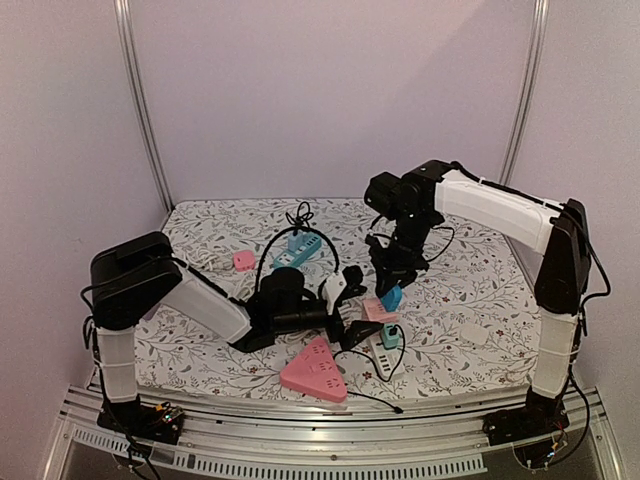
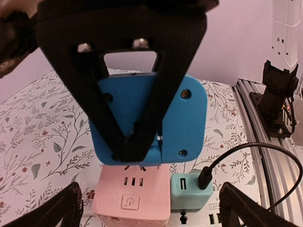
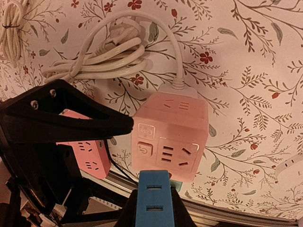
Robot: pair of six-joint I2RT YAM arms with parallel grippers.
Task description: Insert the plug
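My right gripper is shut on a blue plug, held just above a pink cube socket; in the right wrist view the plug is at the bottom, beside that socket. The cube sits on a white strip, next to a teal cube with a black cable plugged in. My left gripper stands open at the pink cube's left, its fingers low at either side in its wrist view.
A pink triangular strip lies at the front, a blue strip at the back, white coiled cables around the middle left. The table's right side is mostly clear.
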